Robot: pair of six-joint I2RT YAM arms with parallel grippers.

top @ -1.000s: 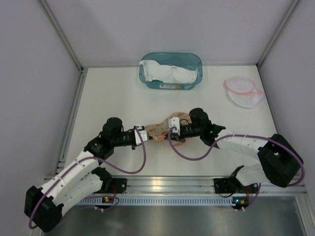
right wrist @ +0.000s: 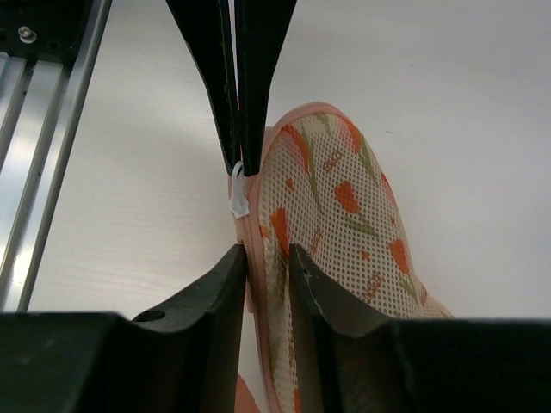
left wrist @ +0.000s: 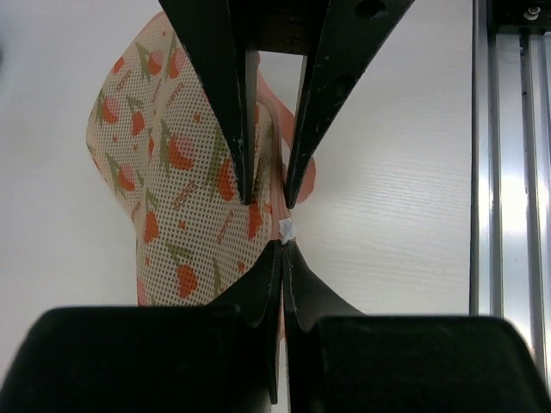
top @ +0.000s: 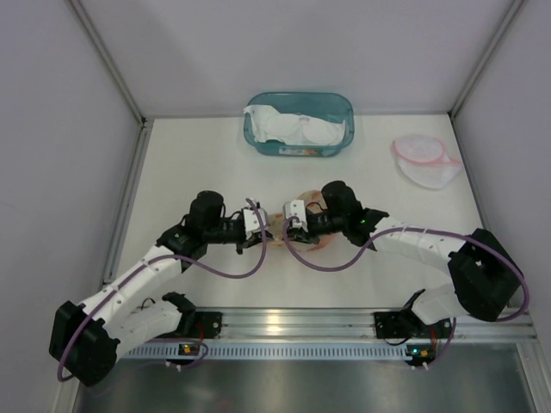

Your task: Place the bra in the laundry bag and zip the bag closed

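Note:
A mesh laundry bag with a strawberry print (left wrist: 176,194) and a pink zipped edge lies at the front middle of the table, partly hidden by both arms in the top view. My left gripper is shut on the small white zipper pull (right wrist: 239,200). Close by, my right gripper stands part open, its fingers apart on either side of the bag's pink edge (right wrist: 256,232). Its two fingers (left wrist: 301,163) also show apart in the left wrist view. What is inside the bag cannot be made out.
Behind the arms stands a teal bin (top: 320,104) holding white, bra-like garments (top: 297,129). A white mesh bag with pink trim (top: 428,161) lies flat at the back right. Bare table surrounds the strawberry bag, and a metal rail (top: 297,320) runs along the front.
My left gripper moved right and slightly away from the front edge. The right gripper shifted a little left, closer to the left one.

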